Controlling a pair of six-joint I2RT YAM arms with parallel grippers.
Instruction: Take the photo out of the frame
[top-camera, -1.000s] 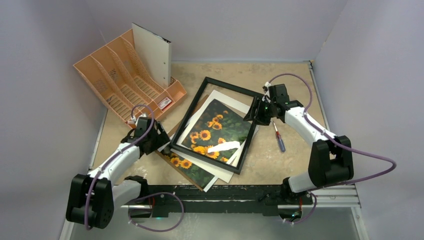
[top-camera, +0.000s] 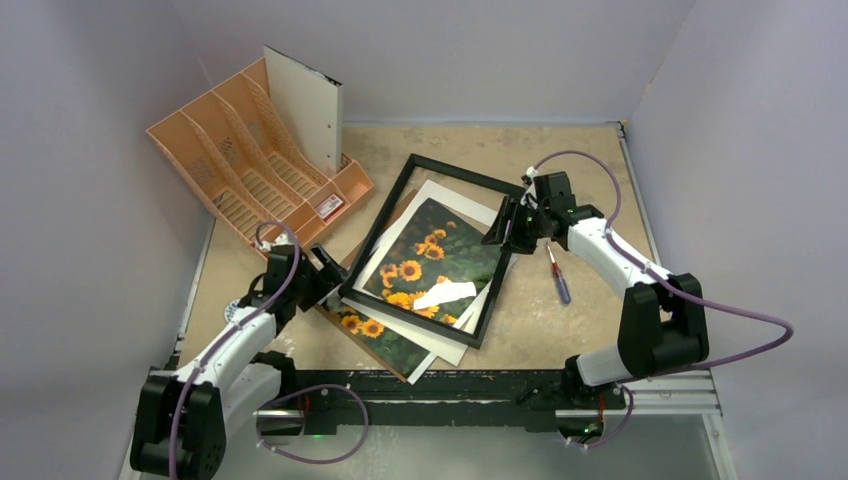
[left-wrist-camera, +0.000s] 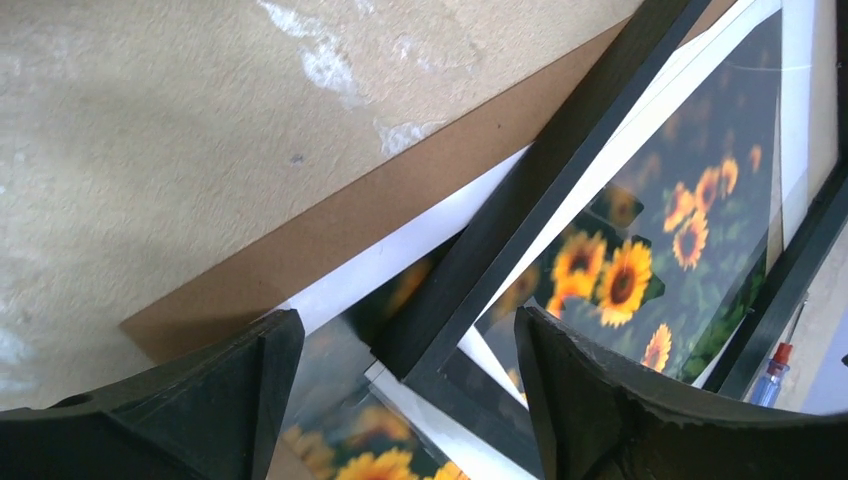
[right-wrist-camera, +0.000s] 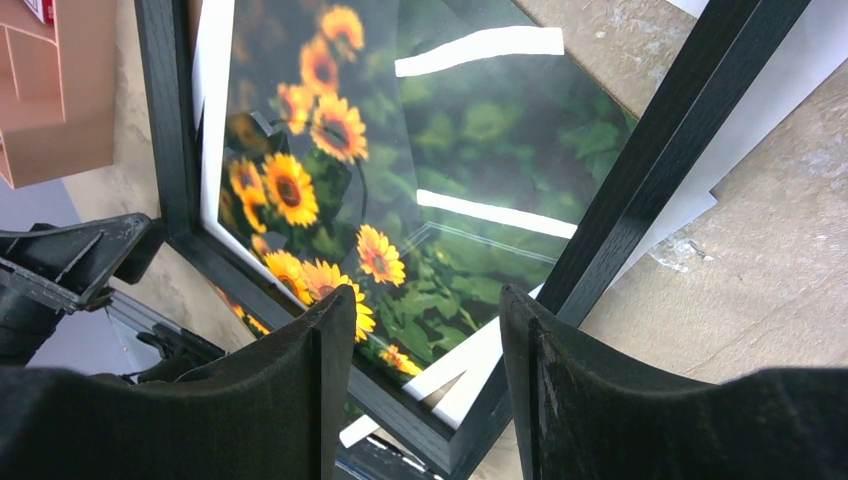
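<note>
A black frame (top-camera: 383, 226) lies tilted on the table over white sheets and a sunflower photo (top-camera: 420, 260); another sunflower print (top-camera: 385, 350) sticks out under its lower left. My left gripper (top-camera: 327, 267) hangs open beside the frame's lower-left corner; in the left wrist view its fingertips flank that corner (left-wrist-camera: 420, 350), holding nothing. My right gripper (top-camera: 500, 230) is open above the frame's right side; in the right wrist view its fingers lie over the photo and the frame (right-wrist-camera: 640, 180), empty.
An orange rack (top-camera: 230, 150) with an upright white board (top-camera: 305, 105) stands at the back left. A screwdriver (top-camera: 560, 278) lies right of the frame. Bare table (top-camera: 540, 320) shows at the right front.
My left gripper and arm have shifted slightly, the forearm toward the front, with the fingers angled differently. The right gripper has moved a little to the left. The frame and prints are unchanged.
</note>
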